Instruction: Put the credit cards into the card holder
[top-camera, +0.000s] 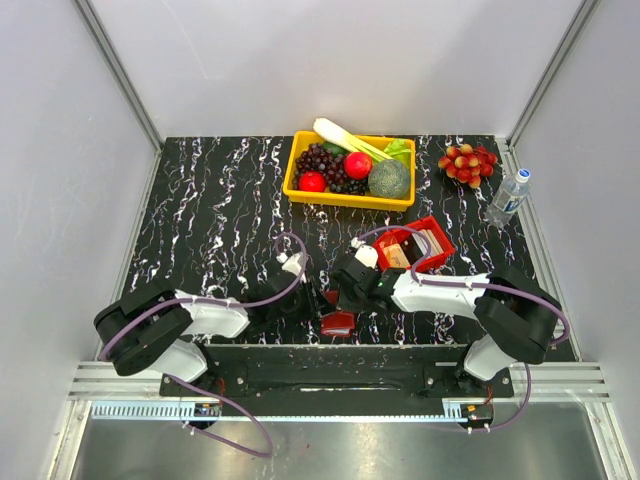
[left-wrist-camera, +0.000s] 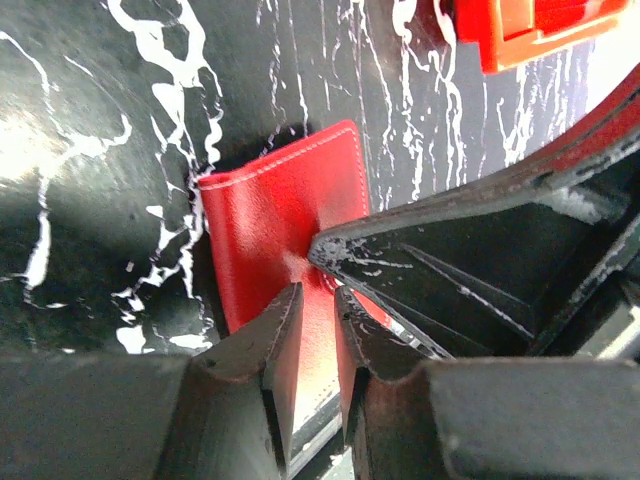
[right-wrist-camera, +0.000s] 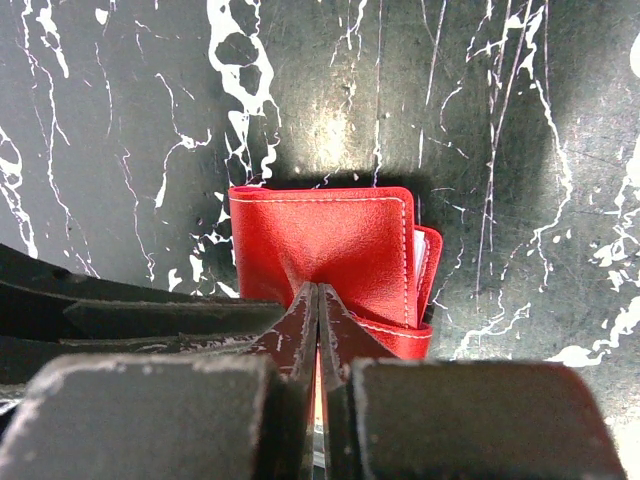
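Observation:
The red card holder (top-camera: 338, 324) lies near the table's front edge, between my two arms. In the right wrist view its stitched flap (right-wrist-camera: 325, 235) shows, with a white edge and a red edge peeking out on the right side. My right gripper is shut, its tips against the holder's red surface; whether a thin fold is pinched there is hidden. My left gripper is part open over the holder (left-wrist-camera: 280, 215), a narrow gap between its fingers with red behind it. Cards (top-camera: 430, 242) stand in the red basket (top-camera: 448, 250).
A yellow crate (top-camera: 300, 195) of produce stands at the back, with a fruit bunch (top-camera: 467, 163) and a bottle (top-camera: 508, 198) to its right. The two grippers are very close together. Bare table lies to the left.

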